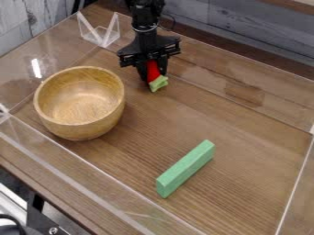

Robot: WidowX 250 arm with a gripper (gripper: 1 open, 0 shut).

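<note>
The black gripper (150,53) reaches down from the top middle of the camera view, shut on a small object (154,75) with a red upper part and a light green lower part. The object is at the wooden table's surface or just above it; which, I cannot tell. Its upper end is partly hidden by the fingers.
A large tan bowl (80,105) sits on the left. A long green block (185,169) lies at the lower right. The far right of the wooden table (252,110) is clear. A clear plastic piece stands at the back, just left of the gripper.
</note>
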